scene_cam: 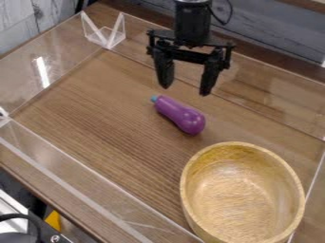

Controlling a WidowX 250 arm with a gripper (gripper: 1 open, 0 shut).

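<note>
My black gripper (pixel 188 74) hangs at the top centre of the camera view, open, its two fingers spread apart with nothing between them. Just below it, a purple eggplant (pixel 181 115) with a pale green tip lies diagonally on the wooden surface (pixel 89 142). The gripper is above the eggplant, not touching it as far as shows.
A large round yellow bowl (pixel 241 228) fills the lower right. A clear plastic object (pixel 105 28) stands at the upper left, near the edge of the wooden area. The middle left is bare wood. A dark cable shows at the lower left.
</note>
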